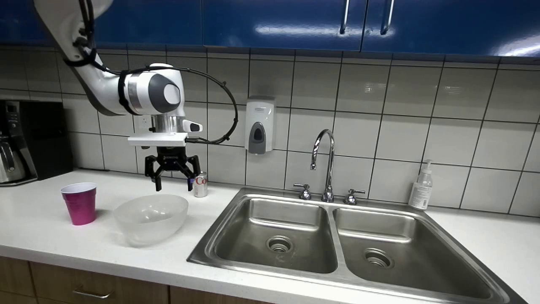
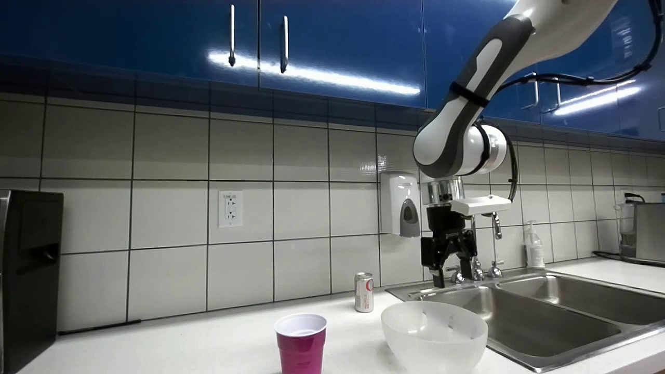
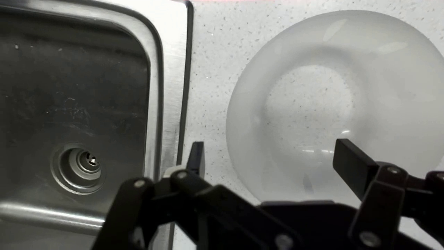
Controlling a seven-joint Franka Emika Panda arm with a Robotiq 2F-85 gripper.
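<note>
My gripper stands open and empty above the counter, its fingers pointing down. In the wrist view the frosted bowl lies below, with one finger over its inside and the other over the counter strip beside the sink. The bowl is upright and looks empty. A magenta cup with a white inside stands upright to the bowl's left in exterior view 1. Close to the back wall stands a silver can, partly behind a finger in exterior view 1.
A steel double sink with a curved faucet lies right of the bowl. The soap dispenser is mounted on the tiled wall. A coffee maker fills the far left; blue cabinets hang overhead. Bare counter lies around the cup.
</note>
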